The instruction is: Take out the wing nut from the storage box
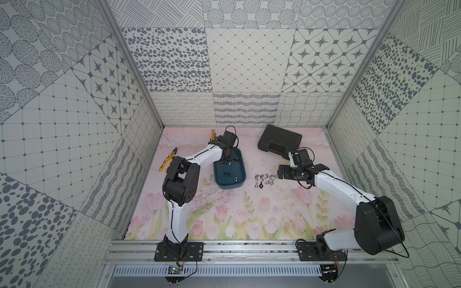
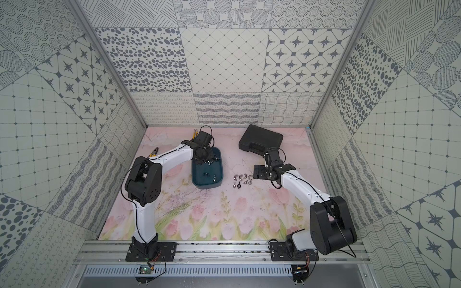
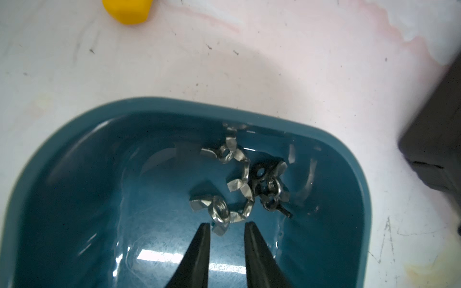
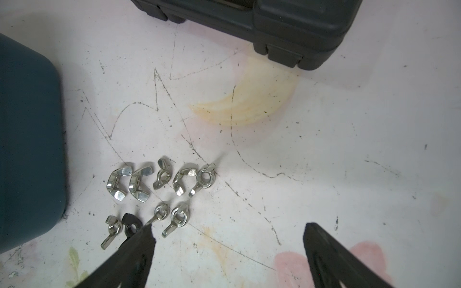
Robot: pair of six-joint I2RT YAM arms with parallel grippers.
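Observation:
A blue storage box [image 1: 216, 179] stands left of the table's middle. In the left wrist view several wing nuts lie on its floor; one silver wing nut [image 3: 219, 209] is the closest to my fingertips, and a darker cluster [image 3: 270, 187] sits to its right. My left gripper points down into the box with a narrow gap between its fingers and nothing visible in it. Two rows of wing nuts [image 4: 163, 173] rest on the table right of the box, one of them black. Beside them, my right gripper is wide open and empty.
A black case [image 1: 280, 139] lies at the back, right of the box. Pliers with yellow handles [image 1: 168, 159] are at the left. The box's wall [image 3: 211, 108] rises around the nuts. Front table space is clear.

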